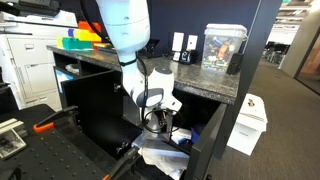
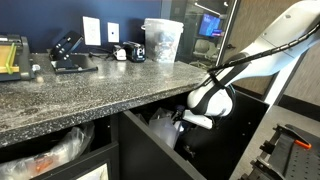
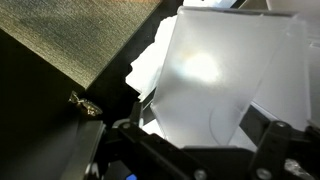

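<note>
My gripper is open, its two dark fingers standing wide apart along the lower part of the wrist view. Just beyond them lies a pale, translucent, flat-faced plastic object (image 3: 200, 85), reflecting a bright light; I cannot tell whether the fingers touch it. In exterior view 1 the white arm (image 1: 150, 88) bends down into a black open compartment below the counter. White and clear plastic pieces (image 1: 162, 157) lie at the bottom there. A small gold-wrapped item (image 3: 86, 105) shows at the left of the wrist view.
The dark stone counter (image 1: 190, 79) overhangs the compartment, and black walls (image 2: 118, 145) stand close round the arm. On the counter is a clear tub (image 1: 222, 45). A white bin (image 1: 247, 125) stands on the floor at the right.
</note>
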